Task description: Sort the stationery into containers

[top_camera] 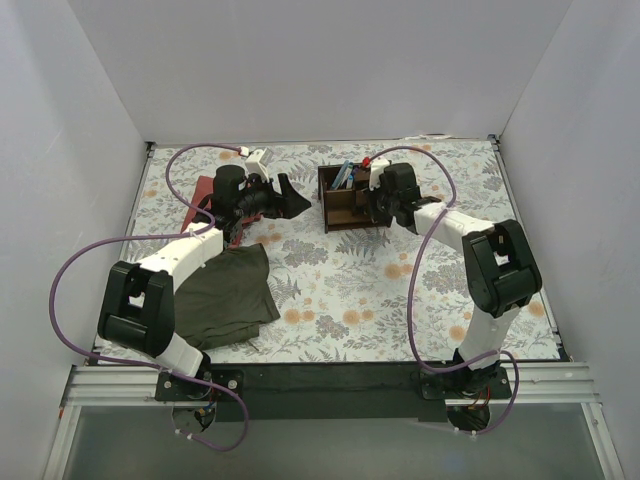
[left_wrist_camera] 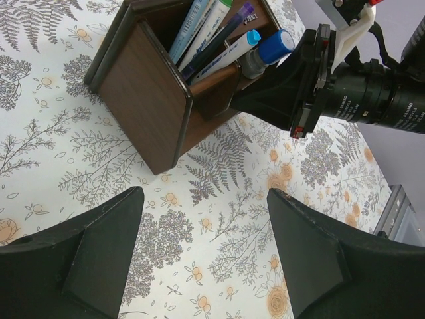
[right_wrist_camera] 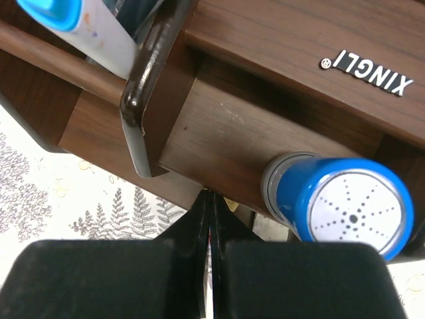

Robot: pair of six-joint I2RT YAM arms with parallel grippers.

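Observation:
The wooden organizer holds pens and markers in its upper compartment, with a white marker and a purple pen visible. A blue-capped jar sits at the organizer's right side. My right gripper is shut at the organizer's front beside the jar, nothing seen between its fingers; in the left wrist view its black body covers part of the organizer. My left gripper stands open to the left of the organizer, nothing between its fingers.
A red cloth lies under the left arm, and a dark folded cloth fills the left front. The middle front and right of the patterned table are clear.

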